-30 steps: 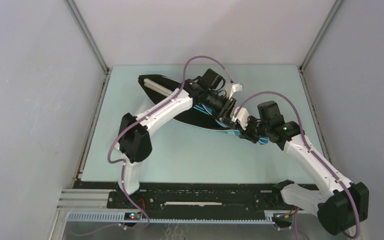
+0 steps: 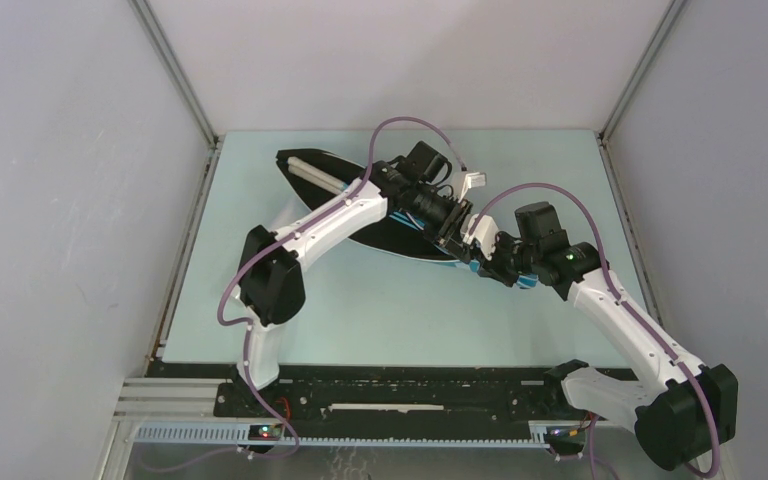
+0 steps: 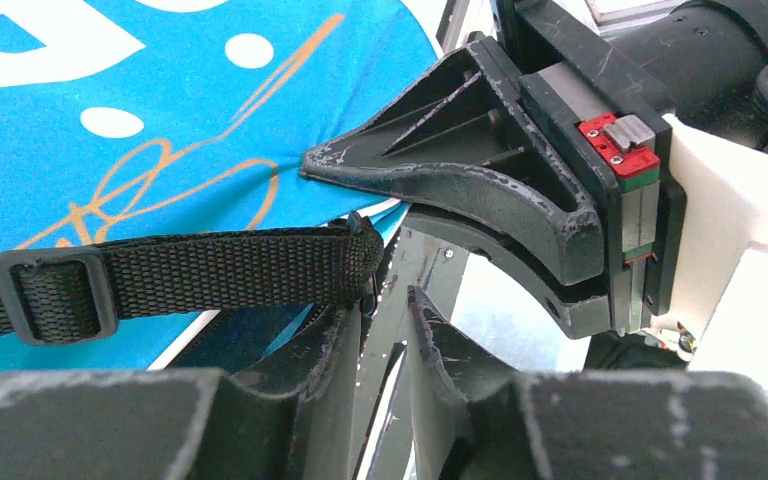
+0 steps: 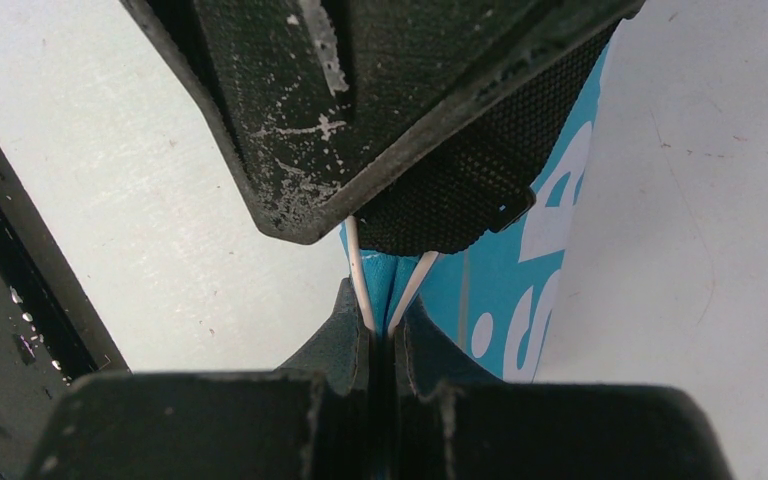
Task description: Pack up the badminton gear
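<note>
The black and blue badminton bag [image 2: 380, 232] lies diagonally on the table, a pale rod inside its upper-left end. Both grippers meet at its right end. In the left wrist view, my left gripper has a narrow gap between its fingertips, beside the end of a black strap [image 3: 180, 268] with buckle; whether it grips the zipper tab there cannot be told. My right gripper is shut on the bag's blue edge with pale piping [image 4: 360, 275]. The other gripper's dark body hides part of that edge in the right wrist view.
The pale table [image 2: 410, 325] is clear in front of the bag and at the back right. Walls flank it on both sides. Both arms reach over it from the front, close together at the bag's right end.
My left arm has shifted very slightly toward the front in the top view. The right arm and the bag look unchanged.
</note>
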